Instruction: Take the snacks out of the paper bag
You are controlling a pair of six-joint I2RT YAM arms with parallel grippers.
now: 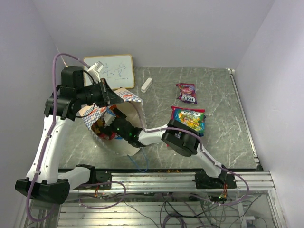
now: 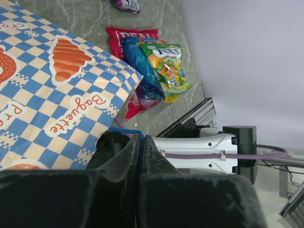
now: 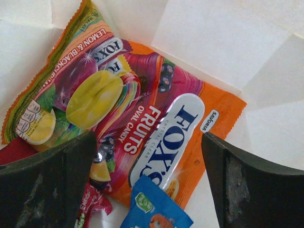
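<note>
A paper bag [image 1: 130, 95] with a blue checked pattern stands open at the left of the table in the top view. My left gripper is shut at the bag's edge, with a thin blue strip, probably the bag's handle, between its fingertips. Inside the bag, my right gripper is open, its fingers [image 3: 237, 175] on either side of an orange Fox's Fruits candy packet [image 3: 164, 123]. The packet leans against the white inner wall. A blue packet [image 3: 154, 206] and a dark red one [image 3: 92, 204] lie by it.
Several snack packets [image 1: 190, 118] are piled right of the bag, and a purple packet [image 1: 187, 93] lies behind them. A whiteboard [image 1: 110, 71] and a white eraser [image 1: 147, 85] are at the back. The table's right side is clear.
</note>
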